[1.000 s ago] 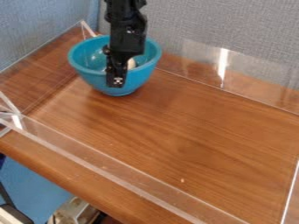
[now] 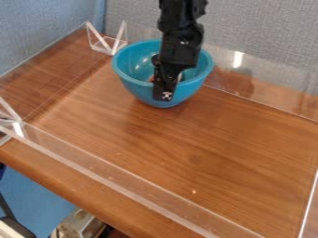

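Observation:
A teal bowl [image 2: 138,84] stands toward the back of the wooden table, against the clear rear edge. The black gripper [image 2: 165,85] reaches down into it from above, its tips low at the middle of the bowl's front side. It looks shut on the bowl's wall, though the fingers partly hide the contact. The bowl's contents are mostly hidden behind the gripper.
The wooden table [image 2: 224,158] is clear across the front and right. Low transparent edging borders it, with white brackets [image 2: 106,41] at the back left and along the left side. A grey padded wall stands behind.
The gripper and the bowl have moved to the right together over the last second, with the gripper now lower in view over the bowl's front middle.

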